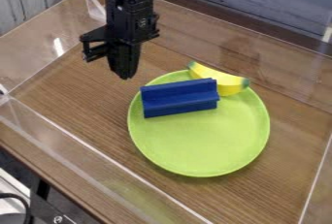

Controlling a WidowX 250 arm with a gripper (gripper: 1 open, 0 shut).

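Observation:
The black gripper (109, 55) hangs above the wooden table at upper left, apart from the plate and angled downward; whether its fingers are open or shut is hard to tell. A blue block (180, 98) lies on the left upper part of the green plate (196, 146). Just behind it, at the plate's back edge, lies a yellow banana (220, 79).
A clear plastic wall runs along the table's left and near sides. A pale wooden panel (259, 10) stands at the back. A black cable (18, 201) lies at bottom left. The table is bare left and right of the plate.

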